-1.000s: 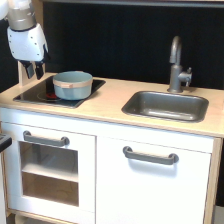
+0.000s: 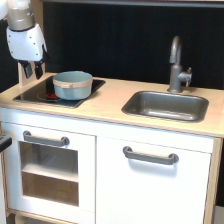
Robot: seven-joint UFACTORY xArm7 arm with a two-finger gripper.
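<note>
My gripper [image 2: 34, 71] hangs at the upper left, over the back left side of the stovetop. Its two dark fingertips look apart, with nothing visible between them. To its right, a blue-grey pot [image 2: 72, 91] stands upright on the black stovetop [image 2: 42, 92], clear of the gripper. A light brown strip, perhaps a handle, crosses the pot's near side. The pot's inside looks empty as far as it shows.
A grey sink [image 2: 165, 106] with a tall faucet [image 2: 177, 68] is set into the right of the wooden counter [image 2: 110, 96]. Bare counter lies between stovetop and sink. Below are two white doors with grey handles. A dark part juts in at the left edge.
The gripper looks to have shifted very slightly. Pot, stovetop and sink stand where they were.
</note>
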